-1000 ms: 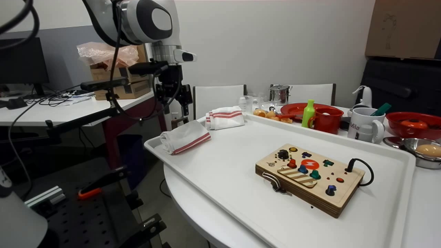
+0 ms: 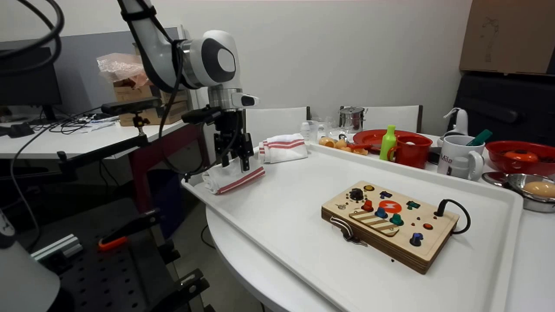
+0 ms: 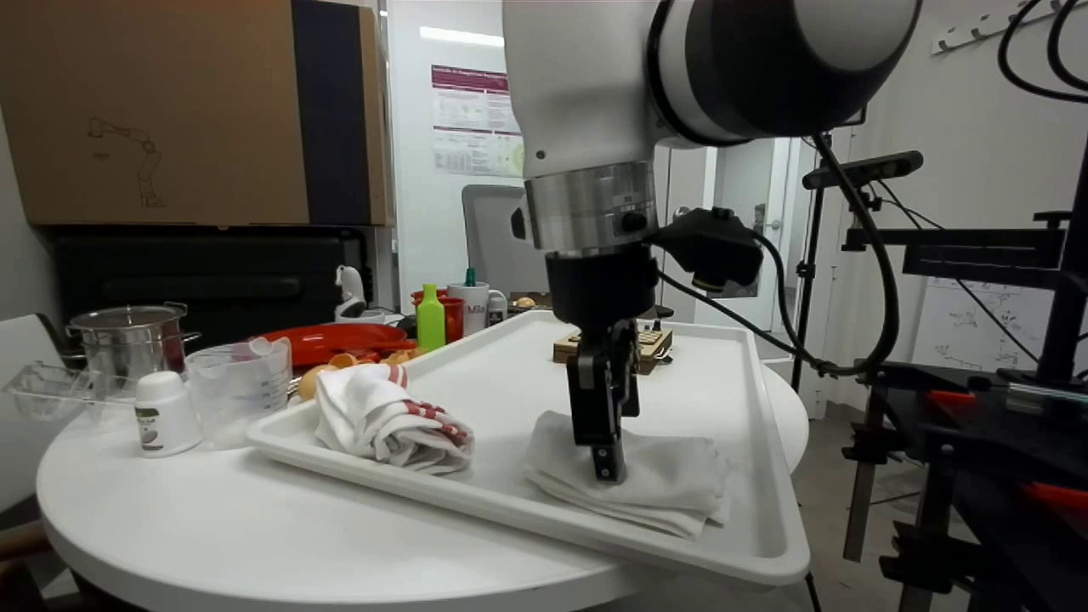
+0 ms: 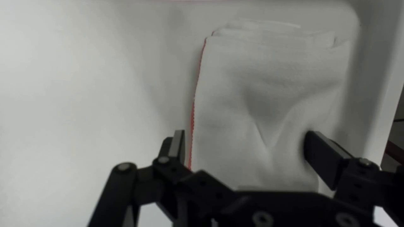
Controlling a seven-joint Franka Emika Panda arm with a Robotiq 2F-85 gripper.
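A folded white towel with red stripes (image 2: 236,177) lies in the left corner of the white tray (image 2: 307,205). My gripper (image 2: 235,165) is down at this towel, its fingers open and pointing downward. In the wrist view, one finger (image 4: 177,145) stands just beyond the towel's red-edged side, and the other finger (image 4: 322,157) presses into the cloth (image 4: 242,98) near its opposite side, where the fabric creases. A second white towel with red stripes (image 3: 393,418) rests bunched at the tray's end, apart from the gripper.
On the tray, a wooden board with knobs and switches (image 2: 393,221) sits far from the gripper. Along the tray's back side stand a green bottle (image 2: 388,143), a red mug (image 2: 413,151), a white mug (image 2: 453,156) and a pot (image 2: 351,119). The tray's middle is clear.
The arm has come down and slightly to the right, from above the near towel to touching it. Its cloth now dents under a finger. The other towel and the board have not moved.
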